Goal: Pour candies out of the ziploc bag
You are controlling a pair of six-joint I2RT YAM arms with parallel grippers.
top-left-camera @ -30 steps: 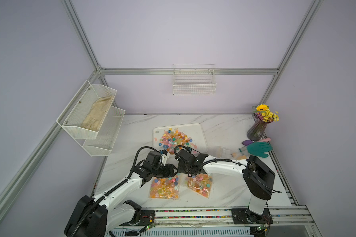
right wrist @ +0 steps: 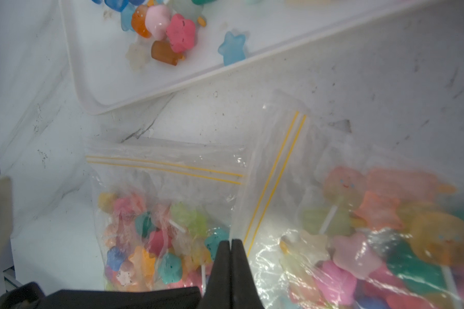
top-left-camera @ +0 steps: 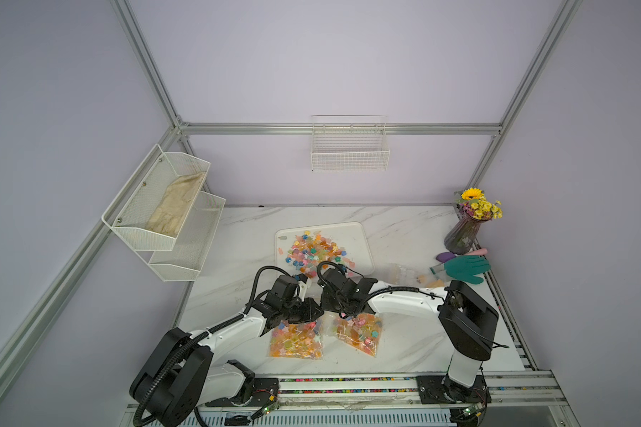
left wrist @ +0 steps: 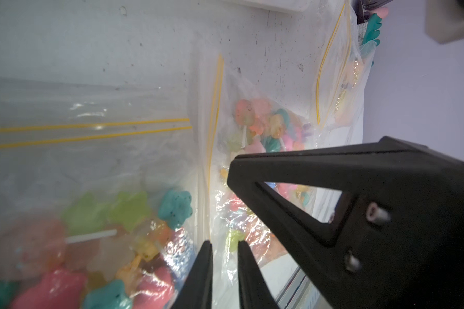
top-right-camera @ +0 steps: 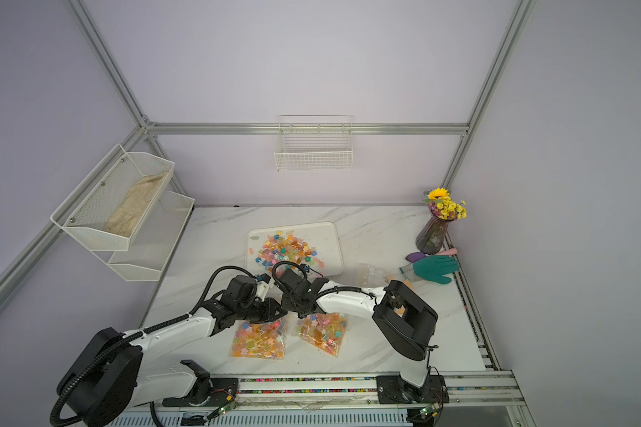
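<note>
Two clear ziploc bags of candies lie side by side near the front of the table: the left bag and the right bag, both with yellow zip lines. My left gripper is over their adjoining edges, its fingers narrowly apart; plastic shows between them, but whether it is gripped cannot be told. Close by, my right gripper has its fingers pressed together over the right bag's zip end, with nothing showing between them. In the top views both fingertips are hidden. A white tray behind holds many loose candies.
Right of the arms lies another clear bag, partly hidden by the right arm. Near the right edge are a teal glove-like item and a flower vase. Open table shows left of the tray.
My left gripper has shifted slightly right and toward the front, closer to the right gripper. The right arm has barely moved; the bags look unchanged.
</note>
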